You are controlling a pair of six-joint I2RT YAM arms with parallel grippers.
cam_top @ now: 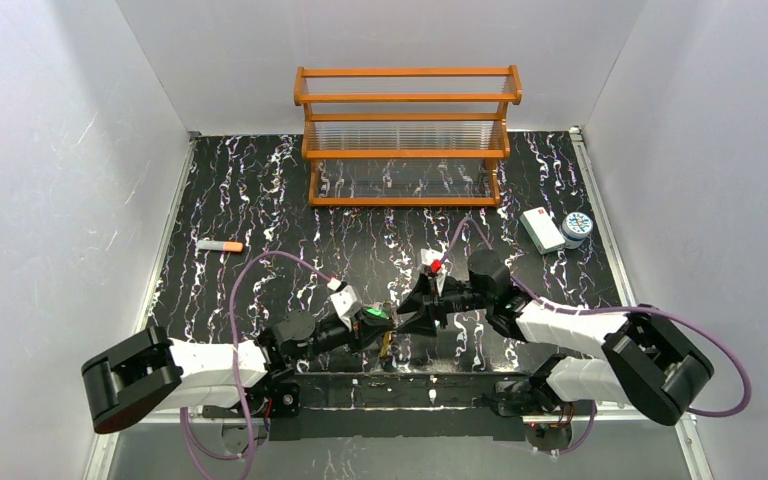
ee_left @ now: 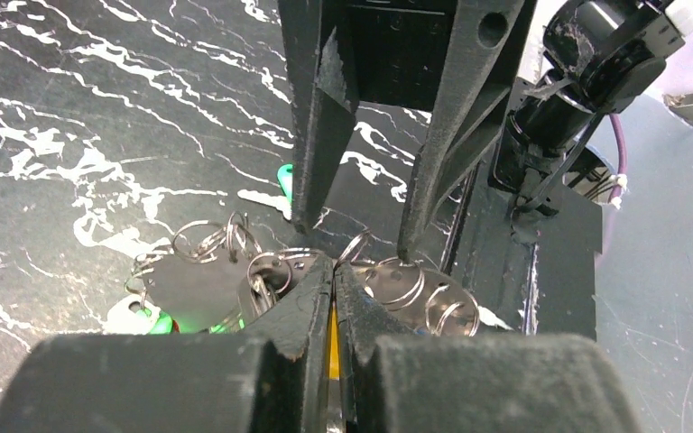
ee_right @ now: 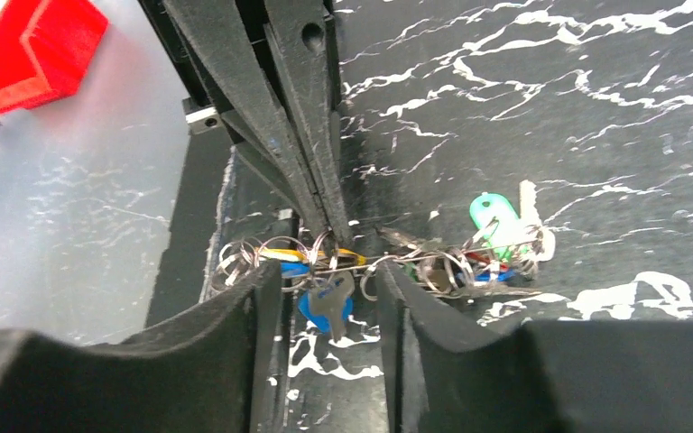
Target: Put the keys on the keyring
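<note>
A bunch of keys and thin metal rings (ee_right: 456, 271) is between my two grippers. My left gripper is shut, and a thin wire ring (ee_right: 327, 242) shows at its fingertips. Below those tips hang a silver key (ee_right: 332, 302) and a blue-headed key (ee_right: 314, 314). Facing it, my right gripper is open around empty space; the silver key shows in the gap, seemingly beyond the fingers. Metal plates with small rings (ee_left: 438, 302) spread below the right fingertips. A green-headed key (ee_left: 285, 180) shows behind the right fingers. Whether any key is threaded cannot be told.
A wooden rack (cam_top: 408, 155) stands at the back. On the right lie a white box (cam_top: 542, 230) and a round tin (cam_top: 577, 227); an orange-and-white marker (cam_top: 220, 246) lies on the left. The marble table between rack and arms is clear.
</note>
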